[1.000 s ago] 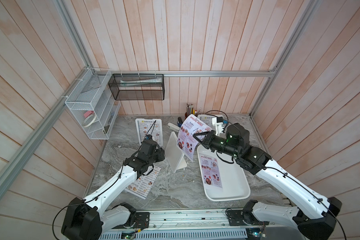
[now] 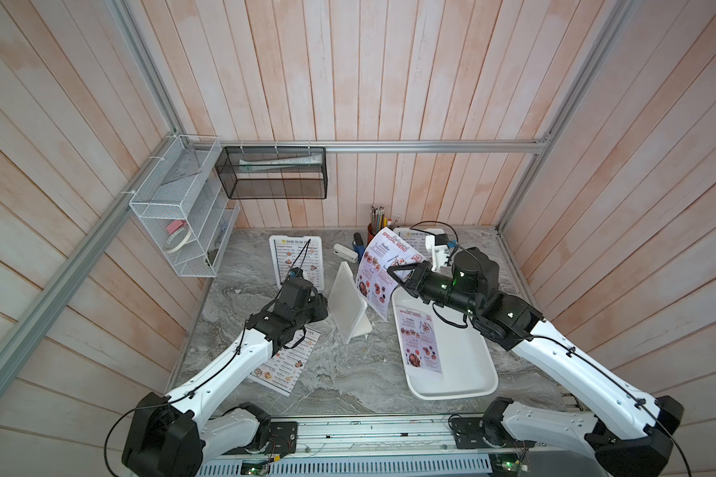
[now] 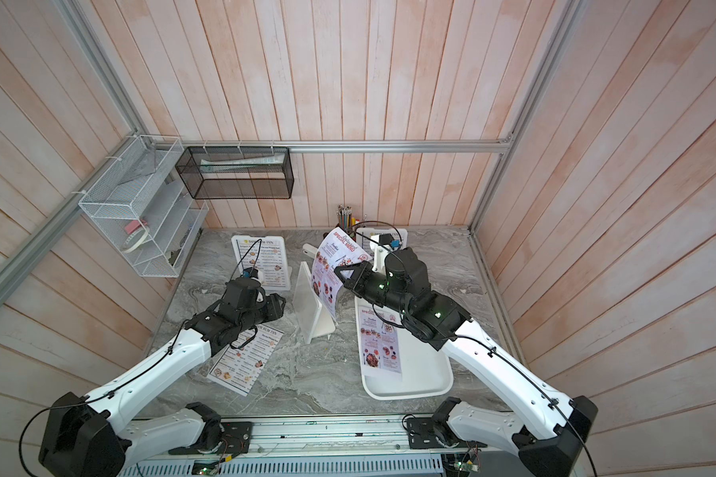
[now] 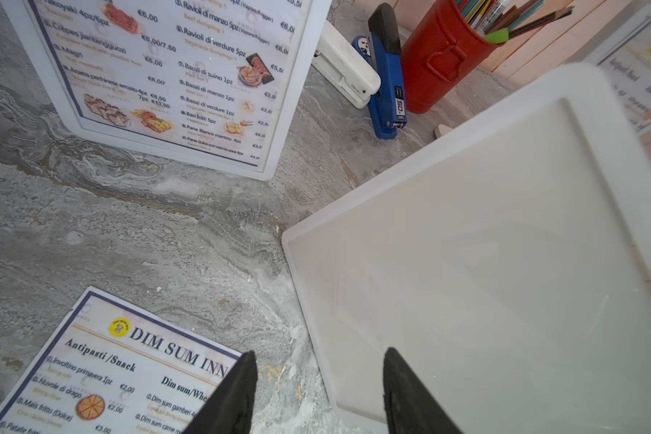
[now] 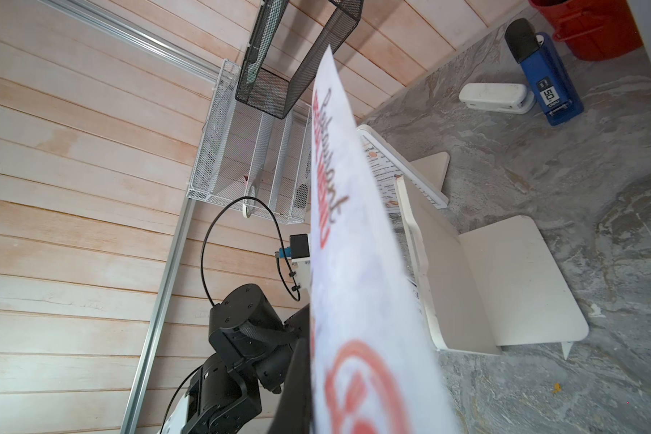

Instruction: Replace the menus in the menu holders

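The raised menu sheet [image 2: 383, 262] with red heading is pinched at its right edge by my right gripper [image 2: 394, 272], which is shut on it. In the right wrist view this sheet [image 5: 361, 289] appears nearly edge-on and hides most of the fingers. The empty white menu holder [image 4: 470, 275] stands upright at mid-table, its blank face towards my left gripper. Those left fingers are apart, with nothing between them, just off the holder's lower edge. A filled holder [image 2: 297, 258] stands at the back left, and a loose Dim Sum Inn menu [image 4: 123, 369] lies flat below.
A white tray [image 2: 465, 361] with another red-headed menu [image 2: 418, 339] in it occupies the right. Behind are a blue stapler [image 4: 388, 79], a white stapler-like item [image 4: 345, 63] and a red pen cup [image 4: 437, 54]. Another filled holder [image 3: 382, 236] stands at the back. Bare counter lies in front.
My right gripper and its sheet have shifted slightly to the right, away from the empty holder, and the sheet has bent a little. The left arm looks still in the top left view.
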